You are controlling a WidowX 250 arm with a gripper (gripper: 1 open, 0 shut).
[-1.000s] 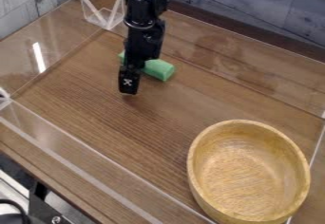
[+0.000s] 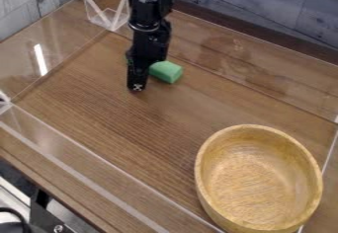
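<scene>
My black gripper [image 2: 140, 81] is low over the left-middle part of the wooden table, its tips at or just above the surface and shut, with nothing visible between them. Just right of it lies a green block [image 2: 165, 71], partly behind the arm, which reaches down from the top of the view.
A tan round bowl [image 2: 259, 183] sits at the front right. Clear plastic pieces stand at the back left and left edge. Walls border the back and left. The middle and back right of the wooden table are clear.
My gripper has shifted slightly toward the back and right, beside the green block, and more of the block's left part is now hidden behind it.
</scene>
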